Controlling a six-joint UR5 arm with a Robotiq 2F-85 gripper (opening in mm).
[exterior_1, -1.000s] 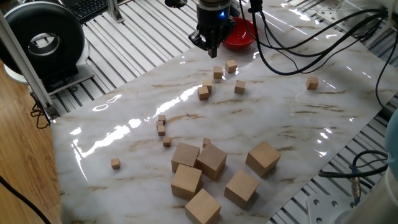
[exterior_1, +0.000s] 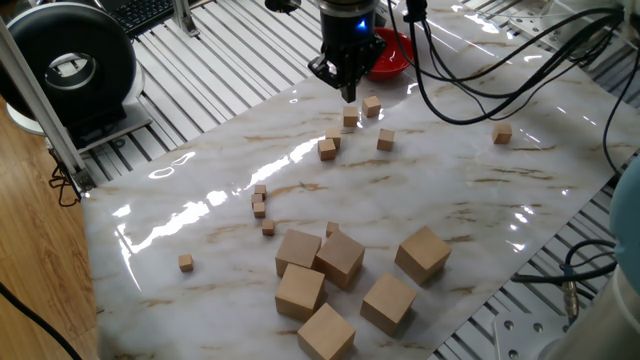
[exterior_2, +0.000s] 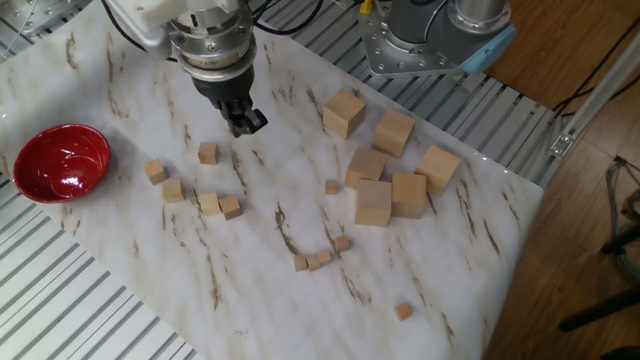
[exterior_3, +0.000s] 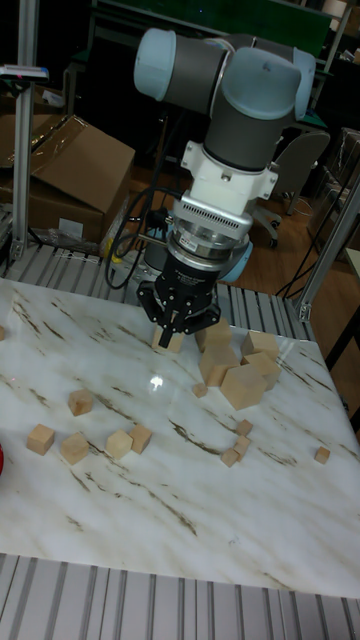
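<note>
My gripper (exterior_1: 349, 97) hangs above the marble-patterned table, its fingertips drawn together and nothing visible between them. In view 2 the gripper (exterior_2: 247, 128) is over bare table, between the medium cubes and the large ones. Several medium wooden cubes lie near the bowl, among them one cube (exterior_1: 385, 140) standing apart. Large wooden cubes (exterior_1: 340, 260) are bunched together, with another large cube (exterior_1: 423, 255) off to one side. In view 3 the gripper (exterior_3: 167, 339) partly covers a large cube behind it. Several small cubes (exterior_2: 313, 263) lie in a short row.
A red bowl (exterior_2: 62, 163) sits at one table edge. A lone small cube (exterior_1: 186, 263) and a lone medium cube (exterior_1: 501, 133) lie apart. Black cables (exterior_1: 470, 95) loop over the table in view 1. Bare tabletop (exterior_1: 400, 190) separates the cube groups.
In exterior view 1 my gripper has shifted slightly right and down. The cubes and the bowl are where they were.
</note>
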